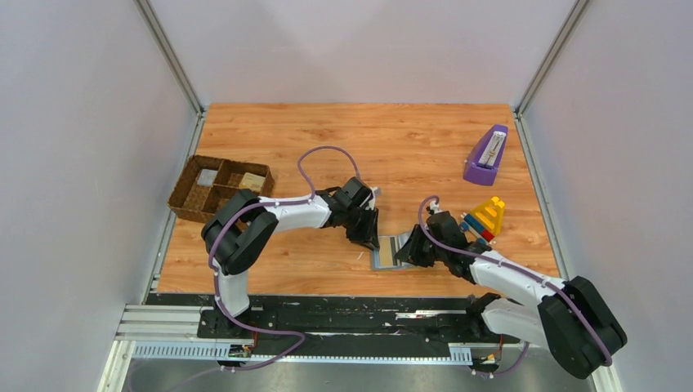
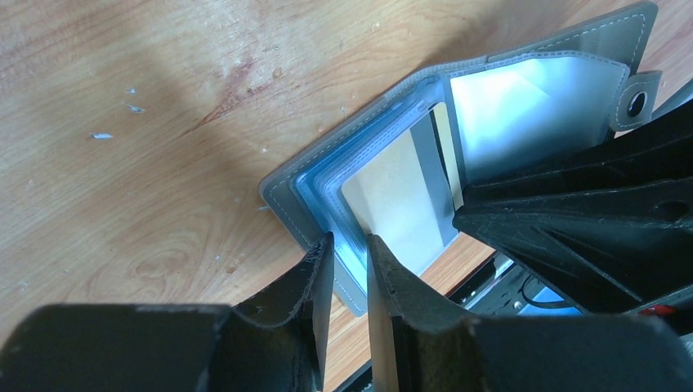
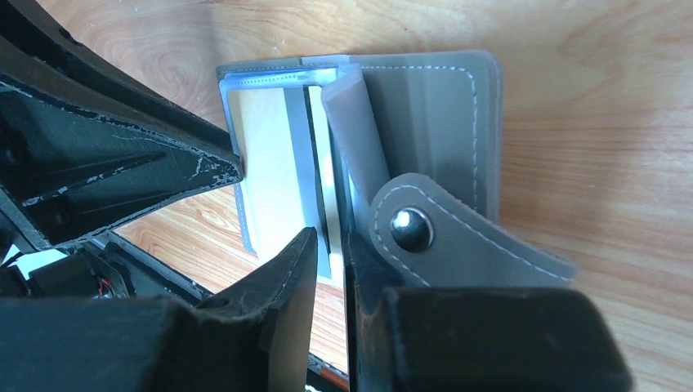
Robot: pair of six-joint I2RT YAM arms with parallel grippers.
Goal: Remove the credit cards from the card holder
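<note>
The grey card holder (image 1: 380, 255) lies open on the table between my grippers, cream and dark cards (image 2: 392, 188) in its clear sleeve. My left gripper is at the holder's outer edge, shut on that edge and sleeve as far as the left wrist view shows. My right gripper reaches onto the cards' inner edge beside the raised sleeve flap (image 3: 355, 122) and snap strap (image 3: 482, 245); its fingers are close together, and whether anything is between them is unclear.
A woven divided box (image 1: 188, 192) stands at the left. A purple object (image 1: 480, 167) and coloured toy pieces (image 1: 490, 214) lie at the right. The back middle of the table is clear.
</note>
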